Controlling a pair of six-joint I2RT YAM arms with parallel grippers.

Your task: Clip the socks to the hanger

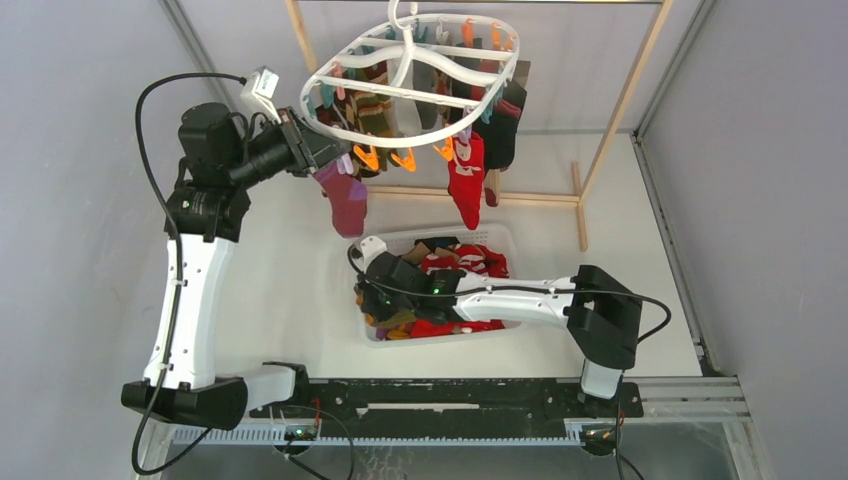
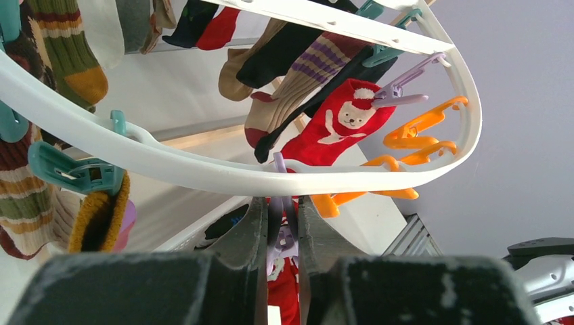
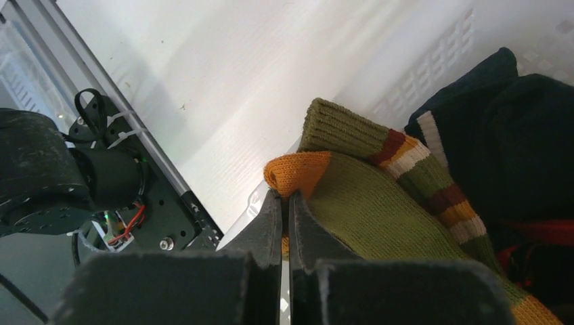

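The white hanger (image 1: 422,137) carries hanging socks and coloured clips, some orange clips visibly empty. At its left end my left gripper (image 1: 334,150) is shut on a lilac clip (image 2: 283,240), with red cloth below in the wrist view. My right gripper is shut over the basket, its fingertips at the orange end of an olive sock (image 3: 379,210), which appears pinched between them. A red sock with a white figure (image 1: 466,180) hangs at the hanger's front right.
The white basket (image 1: 508,240) holds a pile of red, dark and olive socks. A wooden stand (image 1: 625,80) rises behind. The white floor (image 1: 280,300) left of the basket is clear.
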